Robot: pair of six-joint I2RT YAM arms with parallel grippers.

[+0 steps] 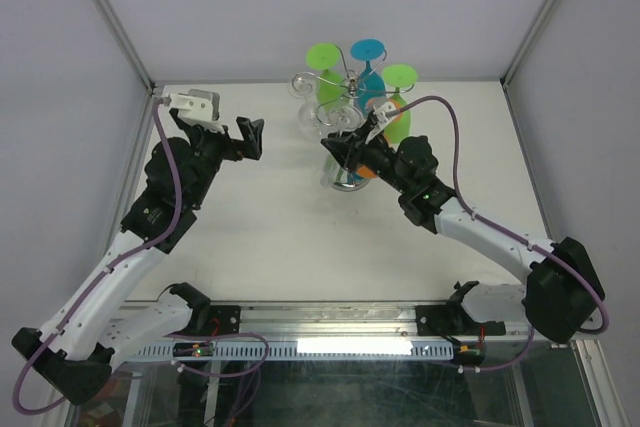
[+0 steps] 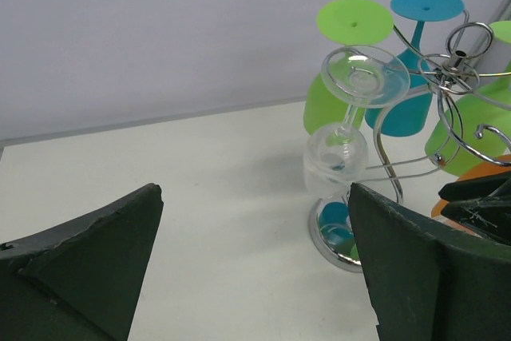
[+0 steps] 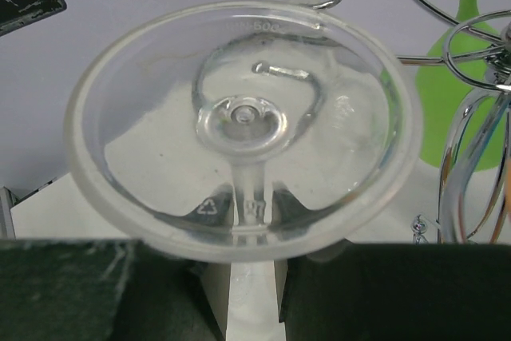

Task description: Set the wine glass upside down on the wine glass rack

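My right gripper [image 1: 337, 147] is shut on a clear wine glass [image 3: 247, 137], held upside down with its round foot uppermost. In the right wrist view the stem runs down between the fingers, and a curled metal hook shows through the clear foot. Whether that hook bears the glass, I cannot tell. The chrome wine glass rack [image 2: 457, 69] stands beside this gripper. In the left wrist view another clear glass [image 2: 345, 153] hangs upside down on the rack's near-left side. Away to the left of the rack, my left gripper [image 1: 250, 139] is open and empty.
Green glasses [image 1: 322, 55], a blue glass [image 1: 368, 50] and an orange glass [image 2: 473, 172] also hang upside down from the rack, close to my right gripper. The front of the white table [image 1: 270, 237] is clear.
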